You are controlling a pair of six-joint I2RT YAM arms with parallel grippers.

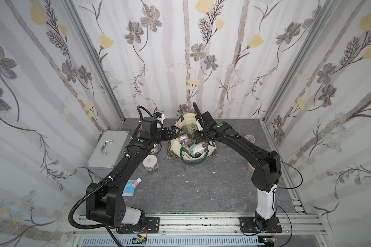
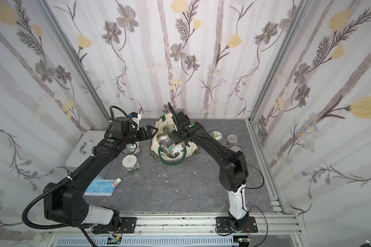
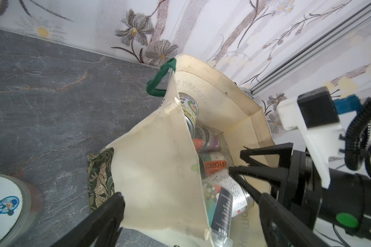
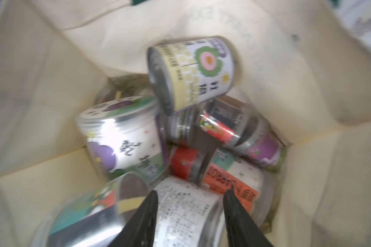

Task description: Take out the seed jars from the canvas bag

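A cream canvas bag (image 3: 152,173) with green handles holds several labelled seed jars, among them a yellow flower-label can (image 4: 195,70), a carrot can (image 4: 235,181) and a white-labelled jar (image 4: 181,214). My left gripper stands open beside the bag's side, nothing between its fingers. My right gripper is down in the bag's mouth, its fingers at the white-labelled jar. The right wrist view is blurred, and whether those fingers grip the jar is unclear.
A metal box (image 1: 105,148) stands at the left, with a lidded jar (image 2: 130,163) and a blue mask (image 2: 99,187) near it. More small jars (image 2: 232,139) stand right of the bag. The front middle of the table is clear.
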